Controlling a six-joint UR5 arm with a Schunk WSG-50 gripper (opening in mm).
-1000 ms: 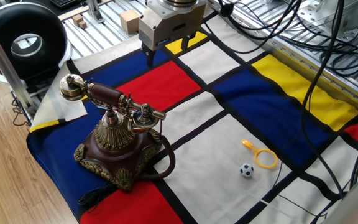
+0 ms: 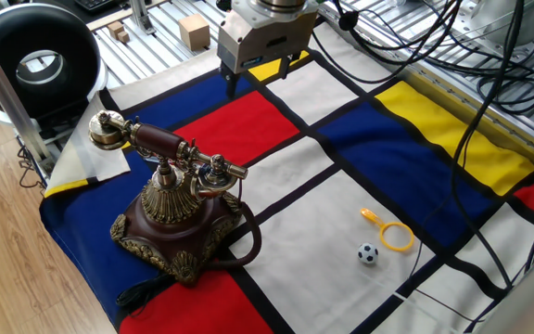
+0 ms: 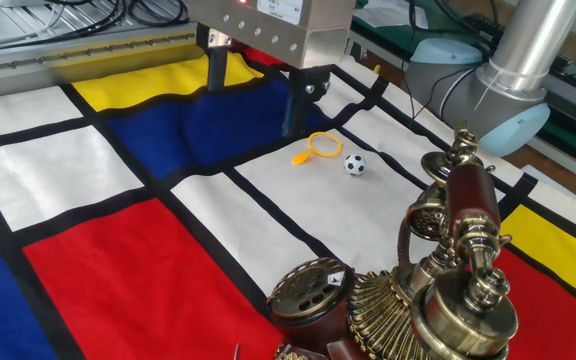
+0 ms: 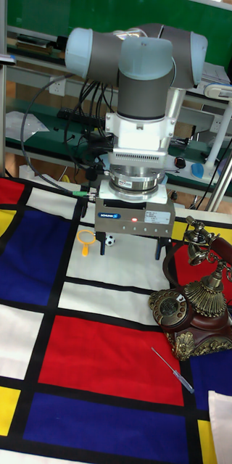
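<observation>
My gripper (image 4: 130,251) hangs over the cloth with its two fingers wide apart and nothing between them. In exterior view 2 the dark fingers (image 3: 293,110) point down above the blue and yellow patches. An ornate telephone (image 2: 174,209) of dark red and brass stands on the cloth, well apart from the gripper. A small black-and-white football (image 2: 368,253) lies beside a yellow ring with a handle (image 2: 397,236) on a white patch. A screwdriver (image 4: 172,368) rests on the red patch near the telephone in exterior view 3.
The patterned cloth (image 2: 290,223) has broad clear areas on its red, blue and white patches. Black cables (image 2: 476,139) hang at the right in exterior view 1. Behind the cloth sit a wooden block (image 2: 194,32) and a black ring-shaped object (image 2: 44,65).
In exterior view 1 my gripper has shifted slightly to the right. The telephone, ball and yellow ring have stayed where they were.
</observation>
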